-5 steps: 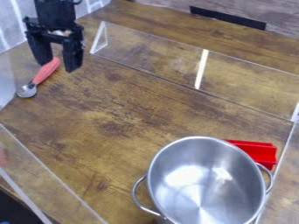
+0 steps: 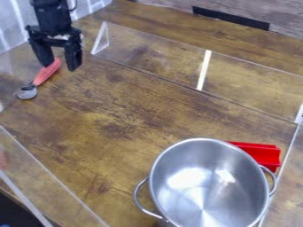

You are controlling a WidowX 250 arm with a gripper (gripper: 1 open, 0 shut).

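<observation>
The black gripper [image 2: 55, 55] hangs at the upper left of the camera view with its fingers apart and nothing held between them. Beneath it a spoon with a red handle [image 2: 45, 75] and metal head lies on the wooden table [image 2: 142, 106]. A large steel pot [image 2: 207, 186] with two side handles sits at the lower right. Behind the pot, partly hidden by it, is a red object [image 2: 257, 153].
Clear low walls [image 2: 249, 80] with white edges run along the back and sides of the work area. The middle of the table is bare.
The gripper has moved slightly since about a second ago. The pot and red object are unmoved.
</observation>
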